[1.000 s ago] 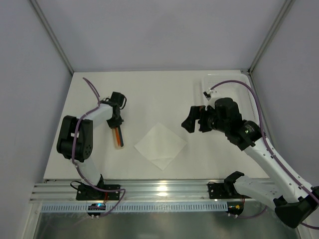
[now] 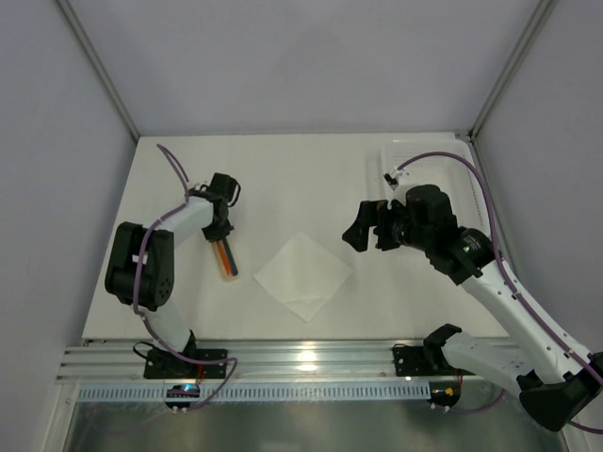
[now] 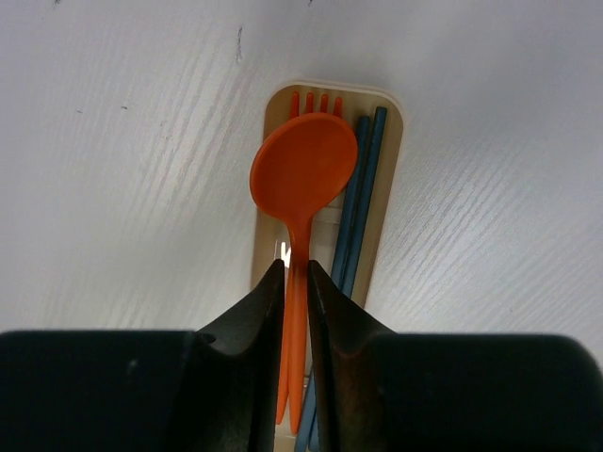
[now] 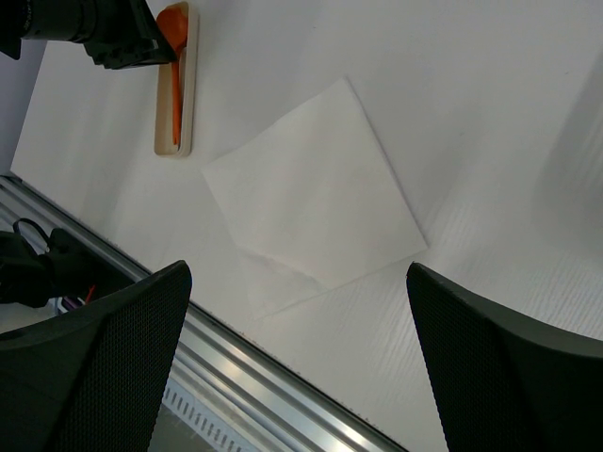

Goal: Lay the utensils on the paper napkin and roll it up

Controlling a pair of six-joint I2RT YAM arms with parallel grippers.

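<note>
A tan utensil case (image 2: 228, 273) on the left side holds an orange spoon (image 3: 303, 162), an orange fork (image 3: 294, 104) and dark blue chopsticks (image 3: 370, 160). My left gripper is over the case, shut on the orange spoon's handle. A white paper napkin (image 2: 303, 275) lies flat in the middle front, turned diagonally, right of the case. My right gripper (image 2: 366, 226) hangs open above the table, right of the napkin, with its two fingers wide apart in the right wrist view.
A white rack-like tray (image 2: 424, 148) stands at the back right, partly behind the right arm. The back middle of the table (image 2: 301, 174) is clear. A metal rail (image 2: 301, 353) runs along the front edge.
Very little differs: the left gripper and case appear almost still, with at most a slight shift. The right arm has not moved.
</note>
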